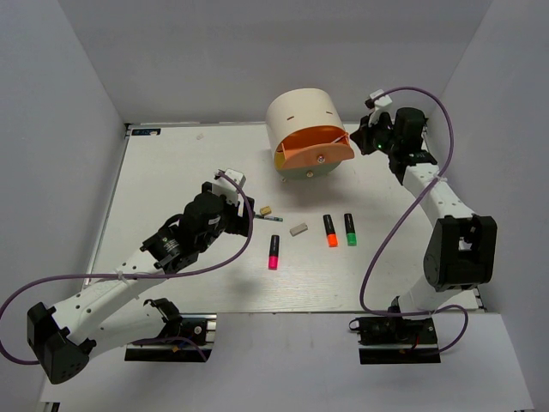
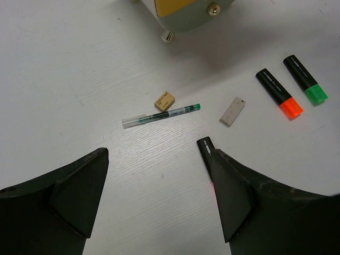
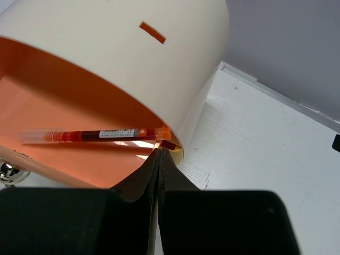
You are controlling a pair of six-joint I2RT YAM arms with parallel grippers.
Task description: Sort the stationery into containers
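Note:
A rounded cream container (image 1: 302,110) stands at the back with its orange drawer (image 1: 317,155) pulled out. In the right wrist view a red-orange pen (image 3: 106,135) lies in the drawer's opening, one end near the right rim. My right gripper is shut just in front of that rim, nothing between its fingers. The left gripper stands open and empty over the table. Ahead of it lie a green pen (image 2: 162,115), a small tan block (image 2: 164,101), a grey eraser (image 2: 232,111) and a pink-ended marker (image 2: 205,151), partly hidden by the right finger.
An orange marker (image 1: 330,231) and a green marker (image 1: 350,229) lie on the table right of centre. Round knobs (image 1: 321,159) stick out from the drawer fronts. The table's left side is clear.

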